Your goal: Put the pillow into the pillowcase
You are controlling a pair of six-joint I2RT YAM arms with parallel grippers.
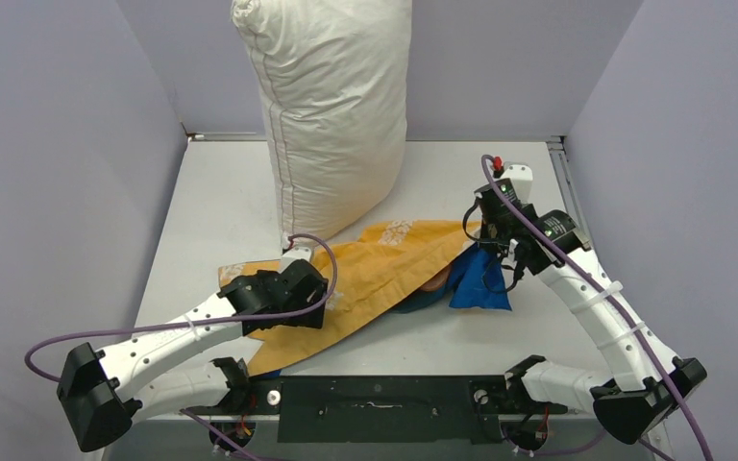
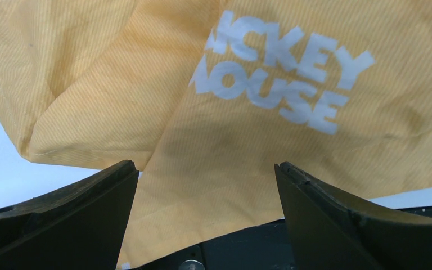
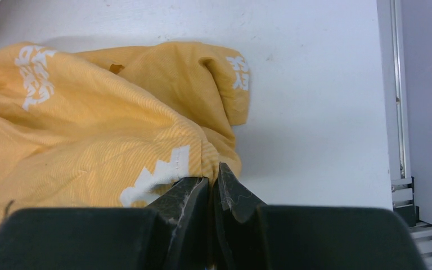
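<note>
The yellow pillowcase (image 1: 384,279) with blue underside lies spread across the table, white lettering on it in the left wrist view. The white pillow (image 1: 336,115) stands upright at the back left, behind the pillowcase. My left gripper hangs open over the pillowcase's front-left part, nothing between its fingers. My right gripper is shut on a folded edge of the yellow cloth at the right; in the top view it is largely hidden by the arm.
The white table (image 1: 202,192) is otherwise bare at the back left and along the right. Grey walls stand at both sides and behind.
</note>
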